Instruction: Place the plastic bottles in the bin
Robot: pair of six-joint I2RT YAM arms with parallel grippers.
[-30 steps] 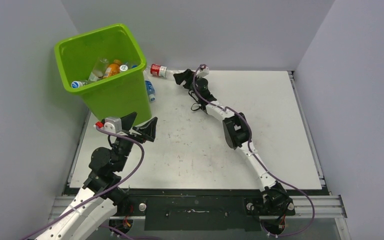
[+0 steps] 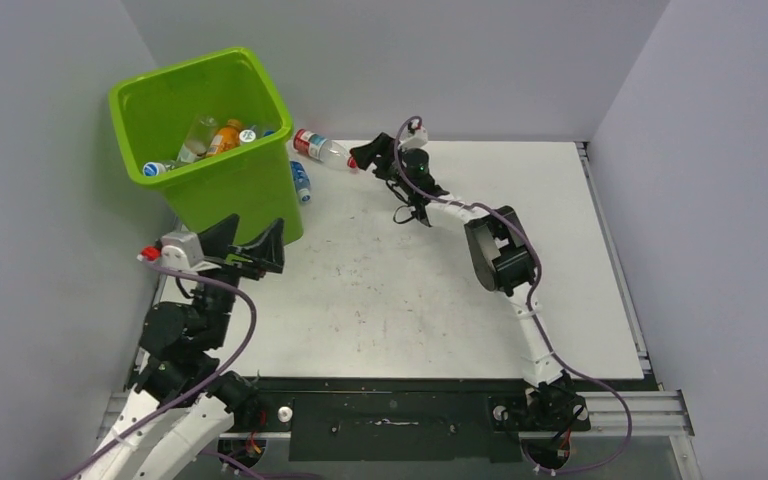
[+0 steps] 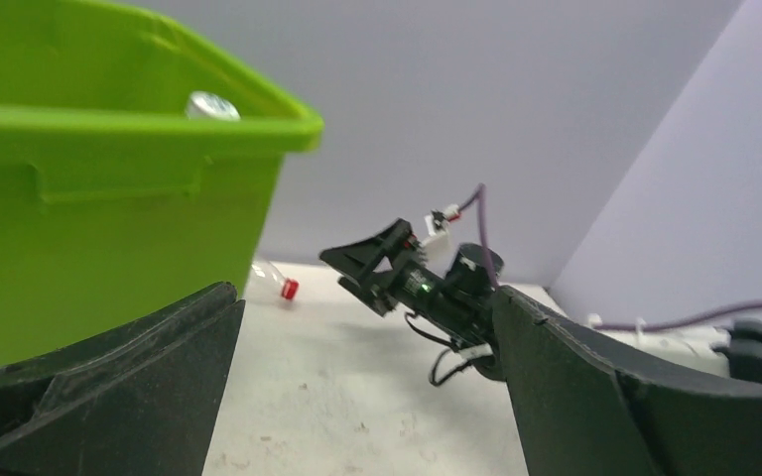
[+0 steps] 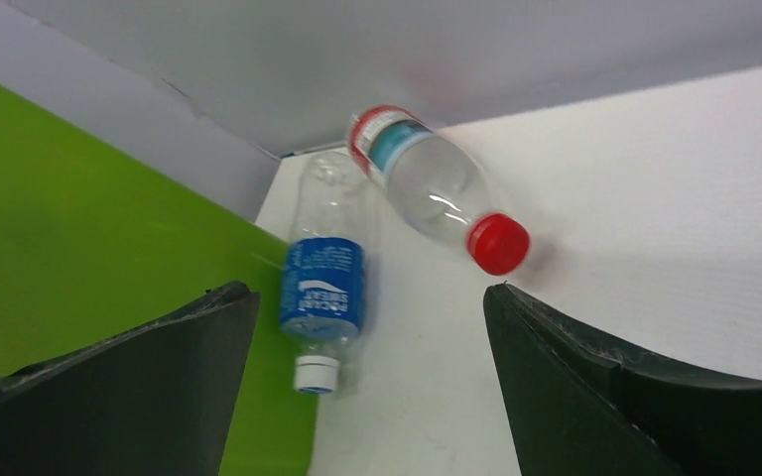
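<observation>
Against the back wall lies a clear bottle [image 2: 326, 150] with a red cap and red-and-blue label; in the right wrist view this red-capped bottle [image 4: 437, 183] lies tilted, cap toward me. Beside the bin is a blue-labelled bottle [image 4: 323, 283] with a white cap, partly hidden from above. My right gripper [image 2: 360, 160] is at the red cap in the top view; its fingers [image 4: 595, 387] stand apart with nothing gripped. The green bin [image 2: 230, 190] holds several bottles. In front of it my left gripper [image 2: 258, 243] stands open and empty.
A grey back wall [image 2: 410, 70] rises right behind the red-capped bottle. The bin's side crowds the blue-labelled bottle. The table's middle and right [image 2: 400, 300] are bare, apart from my right arm across them.
My right gripper has shifted slightly right, and the red-capped bottle has turned, its cap now showing. My left arm has moved left and toward the bin.
</observation>
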